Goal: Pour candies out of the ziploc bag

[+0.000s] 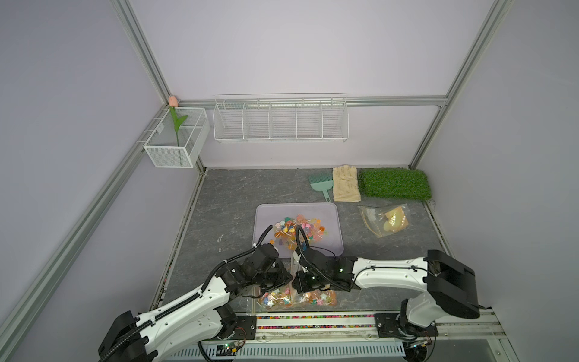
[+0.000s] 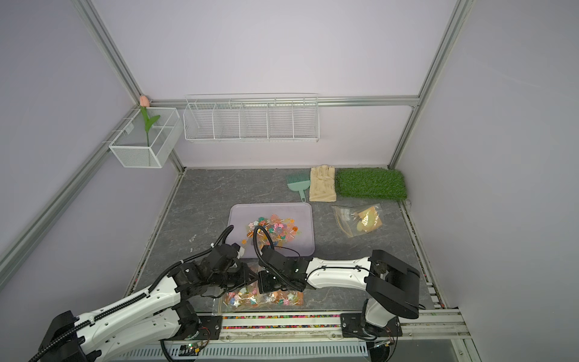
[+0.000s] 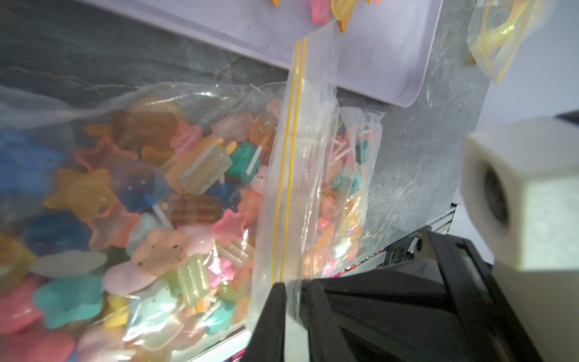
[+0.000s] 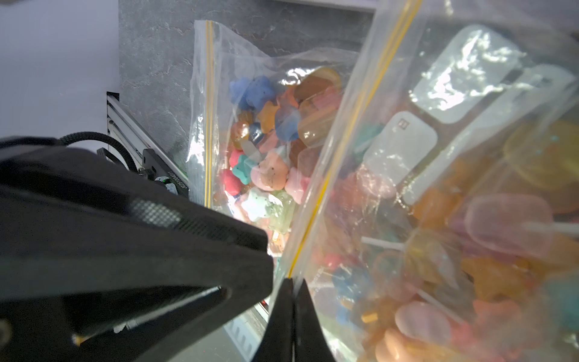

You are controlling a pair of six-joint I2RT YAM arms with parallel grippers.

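Two clear ziploc bags of colourful candies lie side by side in front of the tray. The left bag has its zip at its far left in the right wrist view. The right bag has its yellow-lined mouth raised between my grippers. My left gripper is shut on the lower part of that plastic edge. At the same edge, my right gripper is shut with the thin rim running into its fingertips. In the top left view, the two grippers nearly meet above the bags, partly hiding them.
A lilac tray behind the grippers holds a pile of loose candies. Another bag lies at the right. A green dustpan-shaped tool, gloves and a grass mat line the back. Bare table lies left of the tray.
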